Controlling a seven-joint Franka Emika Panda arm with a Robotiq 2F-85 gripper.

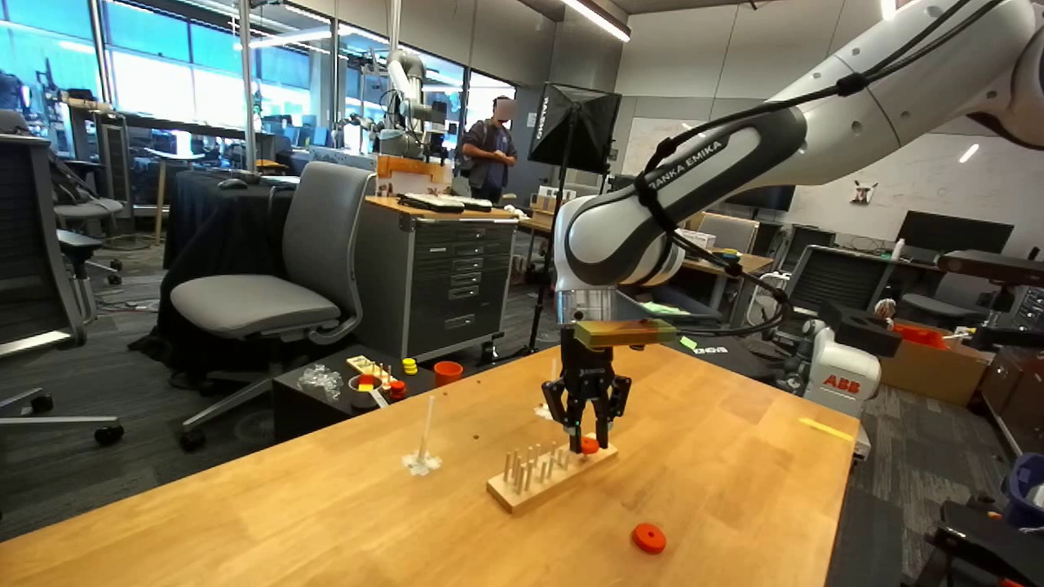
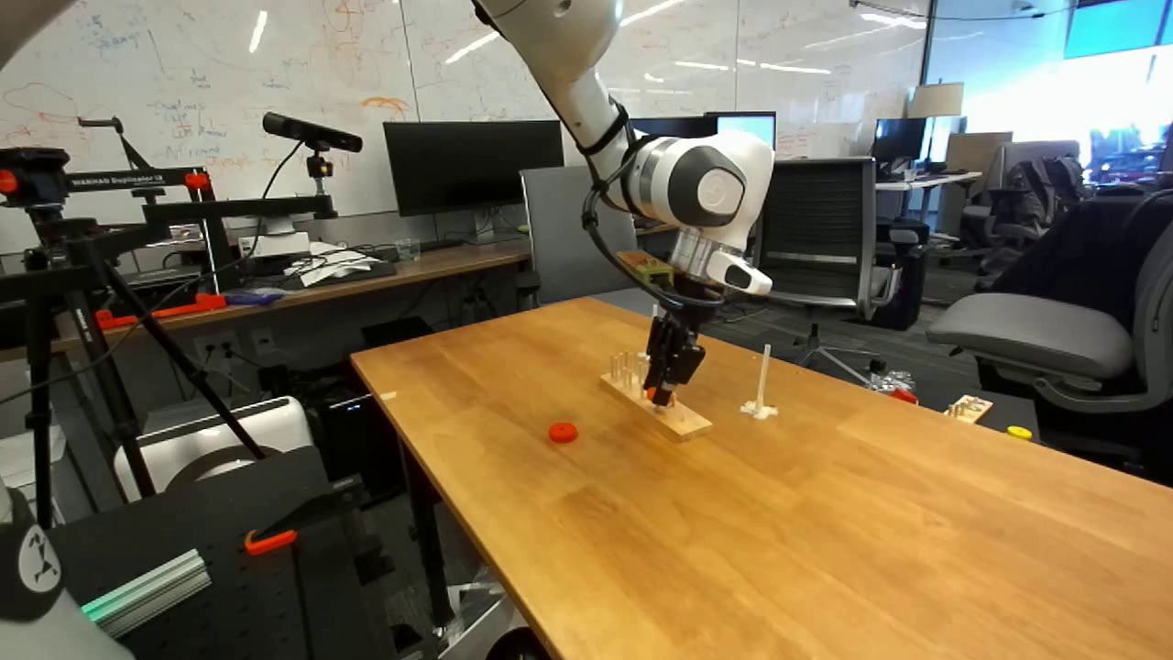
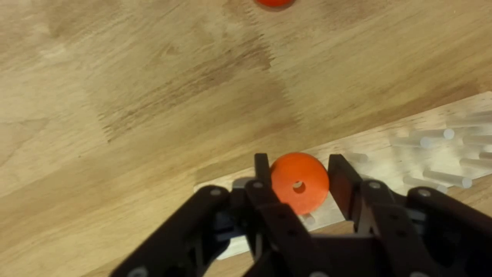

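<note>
My gripper is shut on an orange-red disc with a small hole, one finger on either side. It is held low over the plain end of a pale wooden pegboard. In the wrist view a peg end shows just below the disc, and the hole looks off-centre from it; whether a peg enters the hole I cannot tell. Several upright pegs fill the board's other end. A second red disc lies flat on the table, apart from the board.
A thin white post stands fixed to the wooden table beyond the board. Another post is partly hidden behind the gripper. Around the loose disc the tabletop is bare.
</note>
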